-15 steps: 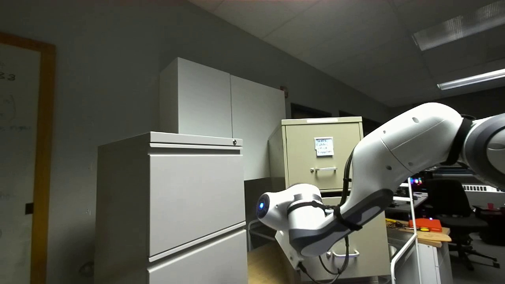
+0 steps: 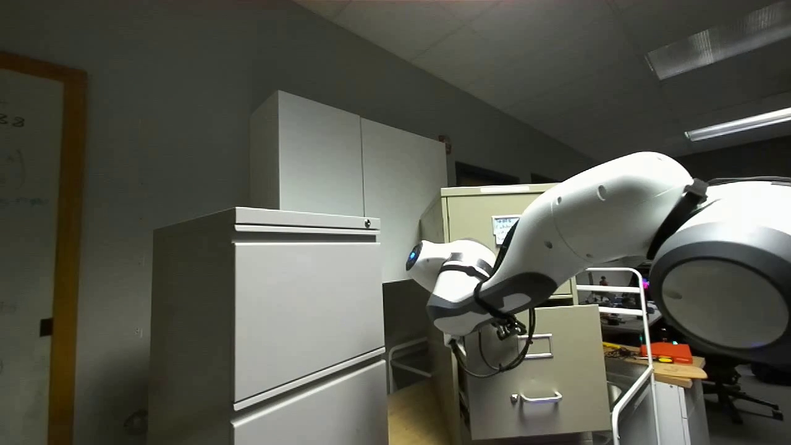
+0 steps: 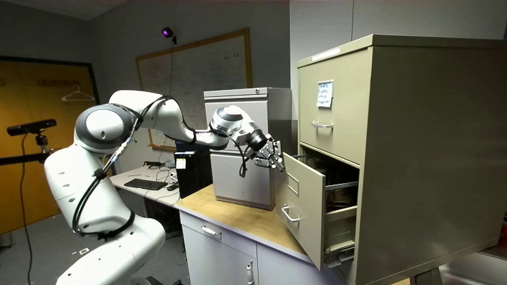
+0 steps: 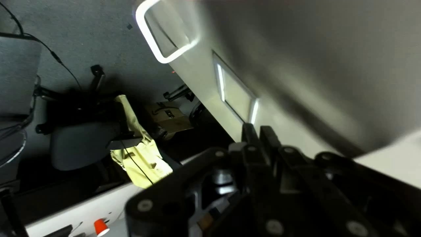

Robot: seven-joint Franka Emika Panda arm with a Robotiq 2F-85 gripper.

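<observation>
The lower drawer (image 3: pixel 304 204) of the beige filing cabinet (image 3: pixel 337 114) stands partly open. In exterior view 2 my gripper (image 3: pixel 279 164) is at the upper left edge of the drawer's front, above its handle (image 3: pixel 290 213); whether it touches is unclear. The wrist view has the gripper with its fingers close together, near the label frame (image 4: pixel 235 91) on the drawer front. Anything held between them cannot be made out. That view also shows the handle (image 4: pixel 151 37), clear of the fingers. In exterior view 1 the arm hides the fingertips.
A grey two-drawer cabinet (image 3: pixel 237 178) stands on the wooden counter (image 3: pixel 223 199), close behind the gripper. The upper beige drawer, with a paper note (image 3: pixel 325 94), is shut. Bare counter lies in front of the grey cabinet. A white rail (image 2: pixel 638 296) stands beside the beige cabinet.
The arm's wrist has risen and tilted in exterior view 1, uncovering more of the lower drawer front and its handle. The upper arm now covers the upper drawer's handle. The drawer looks about the same.
</observation>
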